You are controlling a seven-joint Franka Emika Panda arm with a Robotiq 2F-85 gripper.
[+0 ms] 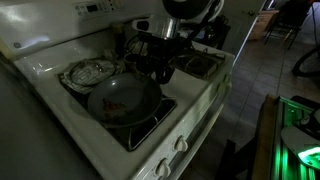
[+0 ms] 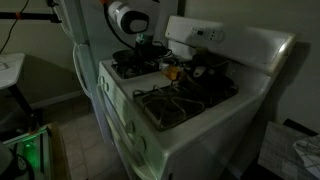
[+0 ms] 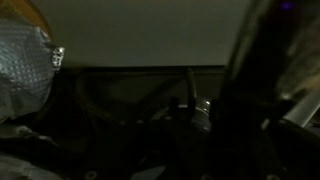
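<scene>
A large gray pan (image 1: pixel 125 101) is held up, tilted, over the front burner area of the white stove, with a small reddish patch (image 1: pixel 113 107) inside it. My gripper (image 1: pixel 161 74) is at the pan's right rear edge, holding it up; whether it grips the rim or a handle cannot be made out. The wrist view is very dark: the fingers blend into black shapes, so their opening is unclear. A crinkled foil surface (image 3: pixel 25 68) shows at its left. In exterior view 2, the arm (image 2: pixel 137 18) reaches over the far end of the stove.
A foil-covered round piece (image 1: pixel 89 72) sits behind the pan. Black burner grates (image 2: pixel 178 105) cover the stove's other end, with dark cookware (image 2: pixel 208 75) behind and a small orange item (image 2: pixel 172 73) nearby. Knobs (image 1: pixel 181 144) line the front edge.
</scene>
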